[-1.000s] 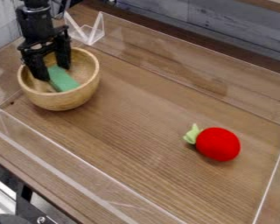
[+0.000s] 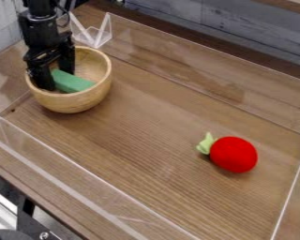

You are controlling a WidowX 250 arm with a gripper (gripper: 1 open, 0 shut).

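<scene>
My black gripper [image 2: 50, 64] is at the top left, its fingers reaching down into a round wooden bowl [image 2: 94, 94] on the table. A green object [image 2: 75, 82] lies in the bowl, right beside the fingers; whether they touch or hold it, I cannot tell. A red tomato-like object [image 2: 235, 156] with a pale green top lies at the right of the table.
The wooden table [image 2: 150, 169] is clear between the bowl and the red object and across the front. A grey-blue planked surface runs along the back. A white clear bracket stands behind the bowl.
The gripper's fingers have shifted in the bowl, and the green object now lies at a different angle, more to the upper right. The red object has not moved.
</scene>
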